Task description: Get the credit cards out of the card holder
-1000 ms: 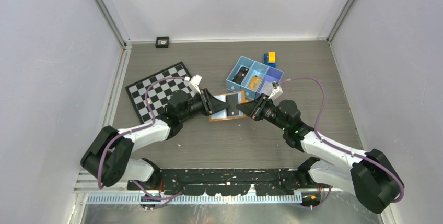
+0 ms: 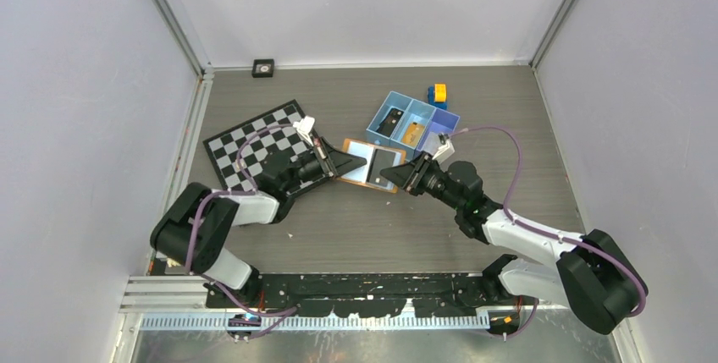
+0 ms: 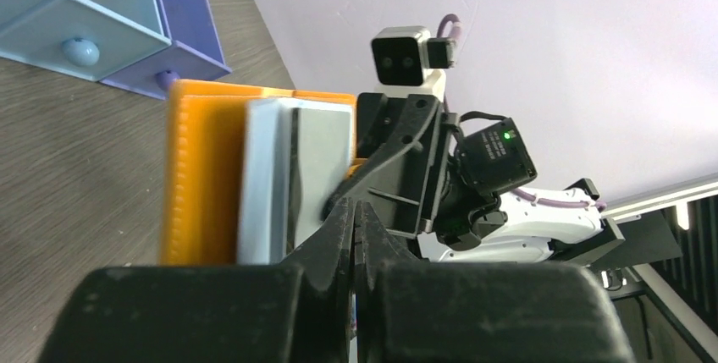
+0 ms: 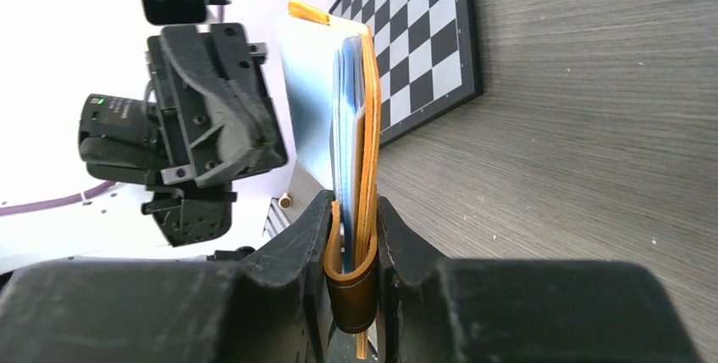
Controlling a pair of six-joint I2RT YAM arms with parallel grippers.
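An orange card holder (image 2: 372, 186) is held up between the two arms, spread fairly flat in the top view, with pale sleeves and a dark card (image 2: 381, 162) facing up. My right gripper is shut on the holder's edge near its orange strap (image 4: 351, 274). In the left wrist view the orange cover (image 3: 212, 168) and a pale sleeve (image 3: 326, 143) stand just beyond my left gripper. Its fingertips are together with nothing between them, and the sleeves and cards lie outside them. The sleeves' lower part is hidden behind those fingers.
The blue and purple divided tray (image 2: 405, 111) stands behind the holder, holding a black item and a tan item. A checkered board (image 2: 245, 147) lies under the left arm. A yellow and blue toy (image 2: 439, 95) sits behind the tray. The front middle of the table is clear.
My left gripper closed at the sleeves of the orange card holder, but caught no card between its fingers. The holder has turned in the top view, its right end now lower. In the top view the right arm has shifted slightly left. The right gripper has hardly moved.
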